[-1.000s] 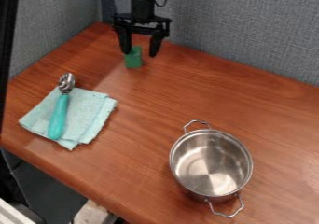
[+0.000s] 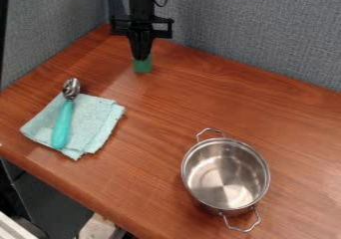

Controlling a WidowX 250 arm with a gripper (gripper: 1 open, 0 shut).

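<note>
A small green object [image 2: 142, 66] stands upright near the back of the wooden table. The black gripper [image 2: 142, 52] is lowered at its top, fingers shut together in front of it; the object is not between them, and its lower part shows below.
A folded pale cloth [image 2: 99, 119] with a teal-handled utensil [image 2: 64, 117] on it lies at the left. A steel pot [image 2: 225, 173] with two handles sits at the front right. The middle and back right of the table [image 2: 253, 94] are clear. Grey padded walls border the back and left.
Since a second ago the gripper's fingers have come together at the green object, and the gripper has shifted slightly left. The cloth, utensil and pot have not moved.
</note>
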